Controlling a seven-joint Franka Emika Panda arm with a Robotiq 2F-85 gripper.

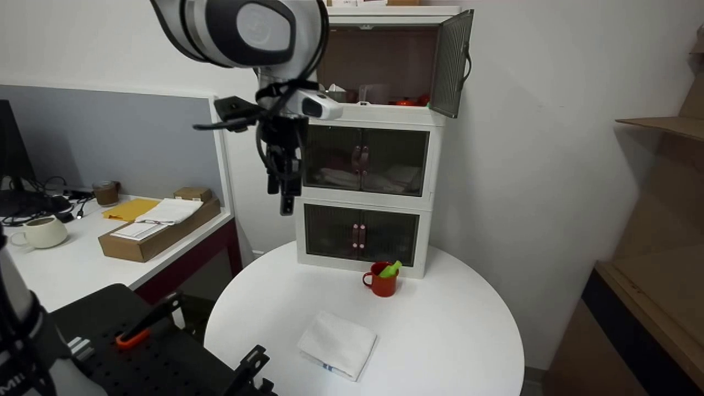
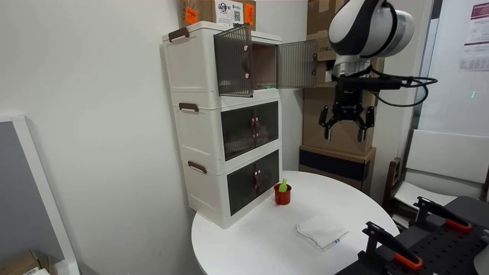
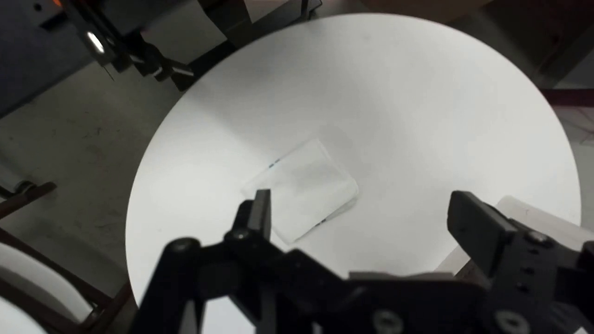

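My gripper (image 2: 344,135) hangs high above the table, its fingers wide apart with nothing between them. Below lies a folded white cloth with blue marks (image 3: 312,186), flat on the round white table (image 1: 455,330). Near the foot of the cabinet stands a red mug (image 1: 383,285), upright, with a bright green item (image 2: 284,185) sticking out of it. The wrist view looks down on the cloth beyond the left finger (image 3: 259,214); the mug cannot be made out there.
A white three-tier cabinet (image 2: 197,137) stands at the table's back. Its top doors are open, with several items inside; the lower doors are closed. A black perforated platform with clamps (image 1: 165,356) borders the table. Cardboard boxes (image 2: 337,160) stand beyond.
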